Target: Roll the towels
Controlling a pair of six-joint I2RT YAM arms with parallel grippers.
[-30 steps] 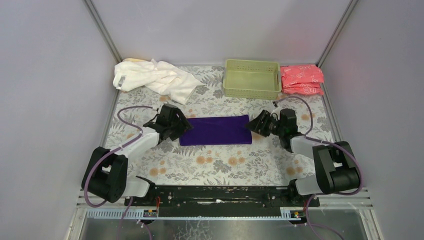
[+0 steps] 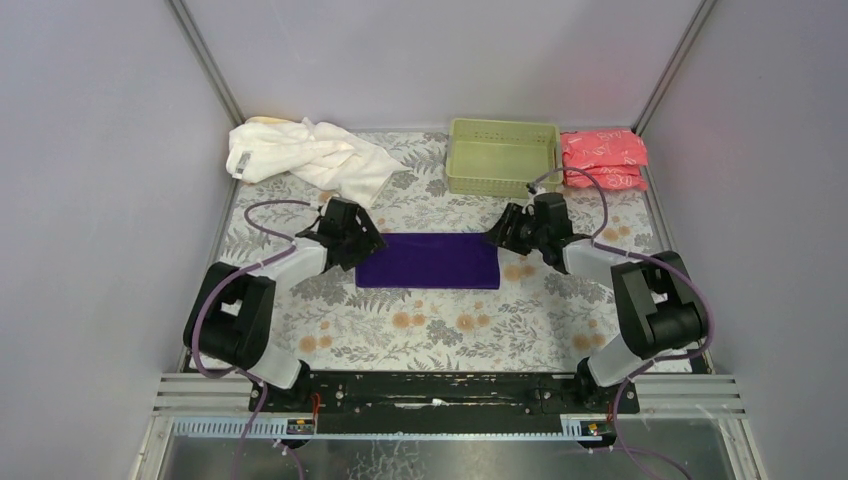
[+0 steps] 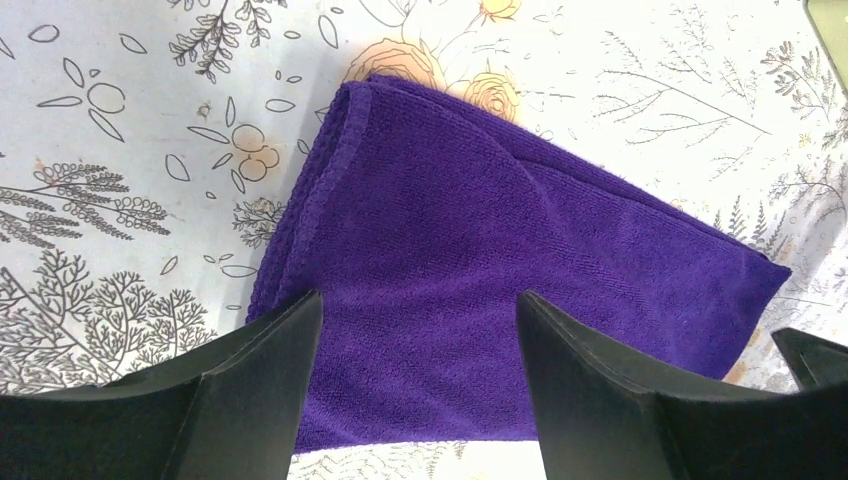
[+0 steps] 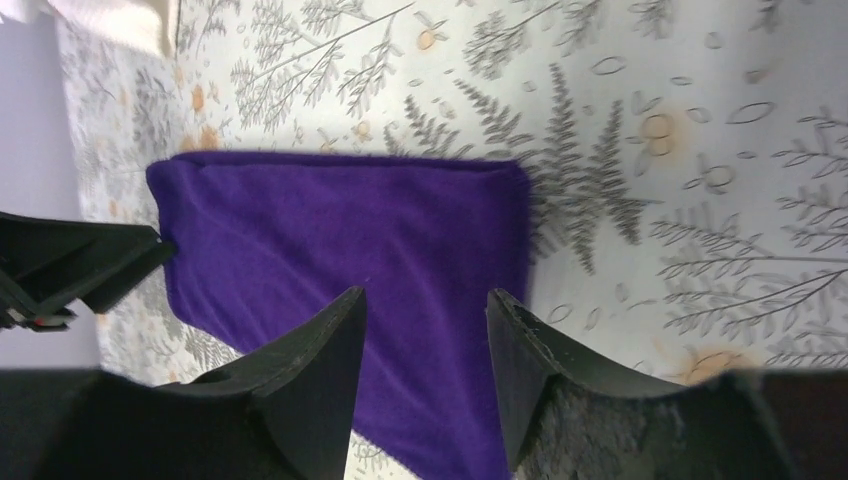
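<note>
A purple towel (image 2: pixel 430 262) lies folded into a flat rectangle across the middle of the table. Over its left end is my left gripper (image 2: pixel 377 250), its fingers apart; in the left wrist view only towel (image 3: pixel 430 280) shows between the fingers, none of it visibly pinched. At the towel's far right corner my right gripper (image 2: pixel 492 240) is open. The right wrist view shows the towel (image 4: pixel 330 230) beneath the parted fingers (image 4: pixel 340 350). Whether the fingertips touch the cloth cannot be told.
White towels (image 2: pixel 310 155) lie heaped at the back left. A green basket (image 2: pixel 503 187) stands empty at the back, beside a stack of red-pink towels (image 2: pixel 605 160). The flowered cloth (image 2: pixel 430 335) in front of the purple towel is clear.
Both grippers have moved slightly away from the front, to the towel's far corners. The towel has shifted a little left; its right end lies flatter than a second ago.
</note>
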